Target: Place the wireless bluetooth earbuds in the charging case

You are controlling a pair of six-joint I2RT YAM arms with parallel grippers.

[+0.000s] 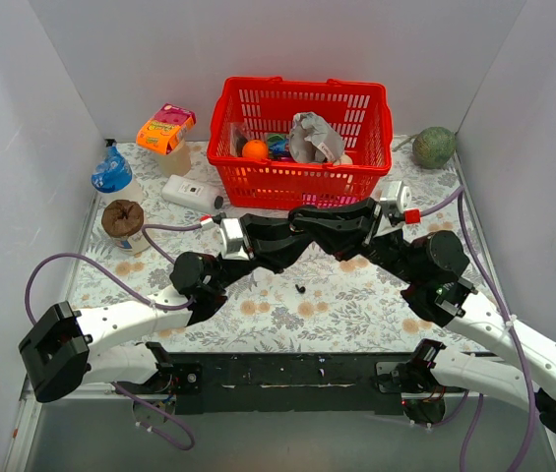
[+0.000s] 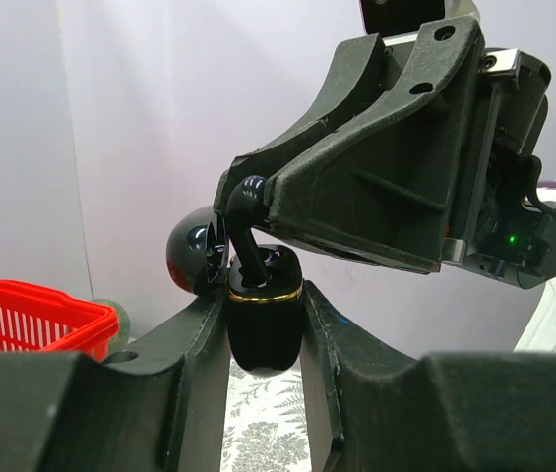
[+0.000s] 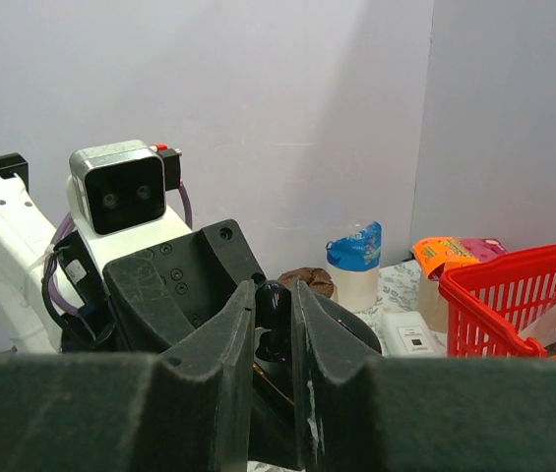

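Note:
Both grippers meet in mid-air above the table's middle. In the left wrist view my left gripper is shut on the glossy black charging case (image 2: 263, 329), which has a gold band and a rounded part behind it, likely its lid (image 2: 187, 256). My right gripper is shut on a black earbud (image 2: 248, 197), whose stem points down into the case's opening; how far it is seated I cannot tell. A small black piece, perhaps the other earbud (image 1: 300, 289), lies on the table below.
A red basket (image 1: 238, 172) with mixed items stands behind the grippers. At the left are cups (image 1: 120, 221), an orange packet (image 1: 165, 128) and a white device (image 1: 191, 193); a green round object (image 1: 434, 147) is at the back right. The front tabletop is mostly clear.

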